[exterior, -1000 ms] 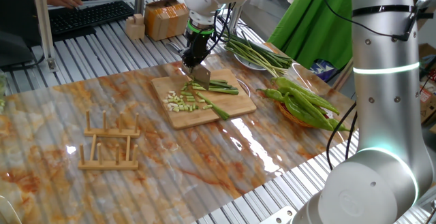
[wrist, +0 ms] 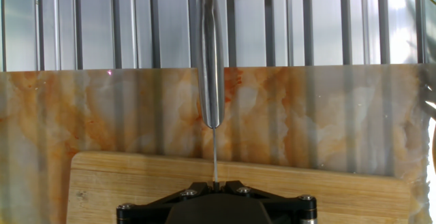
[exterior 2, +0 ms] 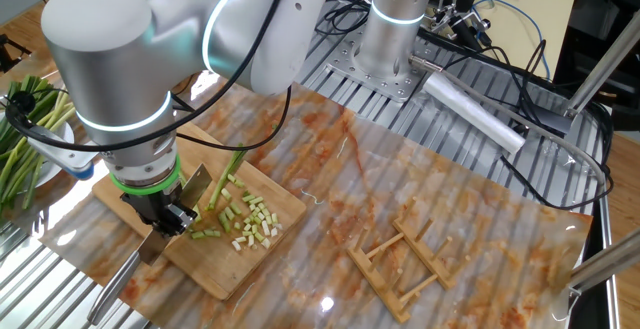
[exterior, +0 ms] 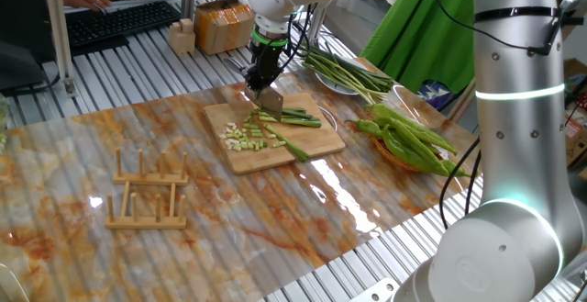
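A knife with a steel handle (wrist: 211, 60) is held by my gripper, shut on the blade's spine close to the handle. In exterior view 1 the knife's broad blade (exterior: 271, 103) is low over the cutting board (exterior: 240, 162), by the long green stalks (exterior: 298, 117); whether its edge touches the wood cannot be made out. Chopped pieces (exterior 2: 258, 225) lie loose on the board, in front of the blade. From exterior view 2 the knife handle (exterior 2: 116, 287) points away past the board's edge. The wrist view hides the blade beneath the gripper.
A wooden peg rack (exterior: 147, 178) stands on open marbled tabletop, well clear of the board. Green peppers (exterior: 404, 137) fill a basket beside the board, and more long stalks (exterior: 344, 71) lie on a plate behind. A cardboard box (exterior: 225, 27) is at the back.
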